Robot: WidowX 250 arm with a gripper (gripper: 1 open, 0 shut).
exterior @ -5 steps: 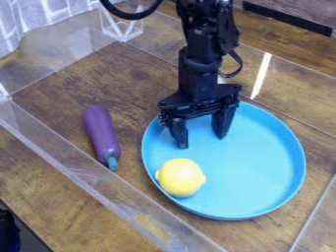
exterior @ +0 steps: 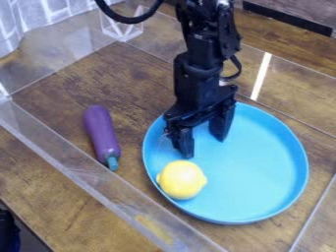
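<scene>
My black gripper (exterior: 202,126) hangs from the top centre down over the back of a blue plate (exterior: 245,187), its fingers low near the plate's rear half. The fingers are dark and spread apart, holding nothing. A yellow round object (exterior: 182,180) lies on the plate's front left. A purple eggplant-like object (exterior: 100,133) with a teal tip lies on the wood left of the plate.
The wooden surface (exterior: 79,69) is clear at the back left. A clear plastic edge runs along the lower left, and a clear container (exterior: 121,25) stands at the top left.
My gripper has shifted slightly within the same area over the plate. The yellow and purple objects have not visibly moved.
</scene>
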